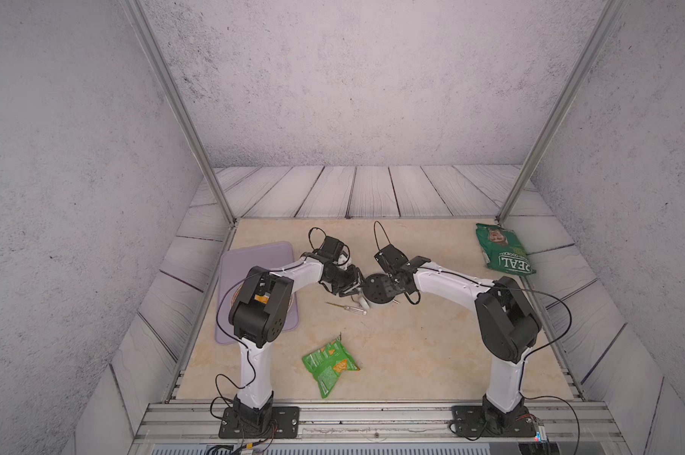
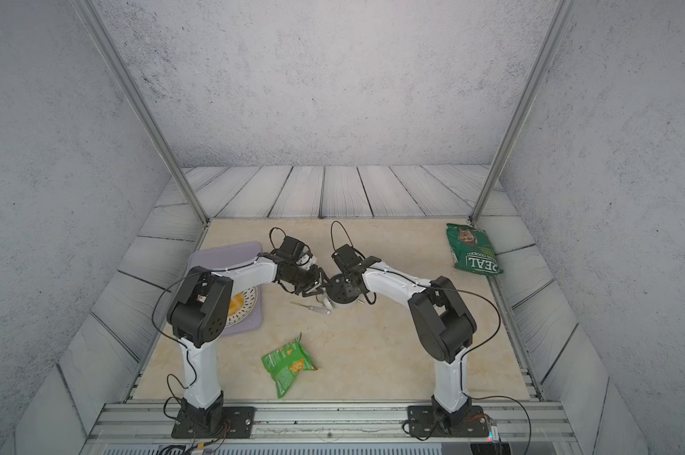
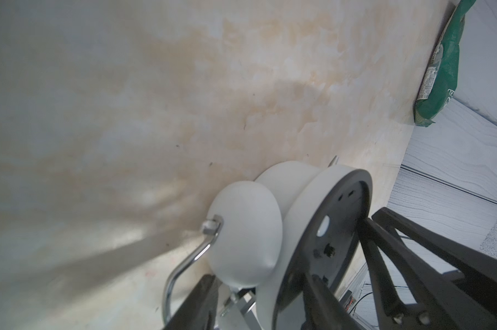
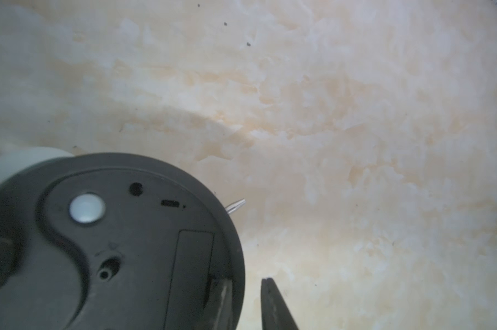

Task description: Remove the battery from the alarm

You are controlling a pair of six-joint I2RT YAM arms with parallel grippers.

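Note:
The alarm is a white twin-bell clock with a black back point(image 4: 143, 220). It is held up off the table between my arms, its back facing up and towards my right arm. A battery cover outline point(image 4: 190, 269) shows on that back; the battery itself is not visible. My left gripper has its fingers apart on either side of the clock's edge beside a white bell point(image 3: 245, 231); whether they pinch it is unclear. My right gripper has its narrowly spaced fingertips at the clock's rim, one over the cover's end. Its grip is not clear.
A thin screwdriver point(image 1: 346, 307) lies just in front of the clock. A green snack bag point(image 1: 331, 366) is nearer the front, and a darker green bag point(image 1: 503, 248) sits back right. The purple tray point(image 1: 236, 261) is at left. Right-hand table space is free.

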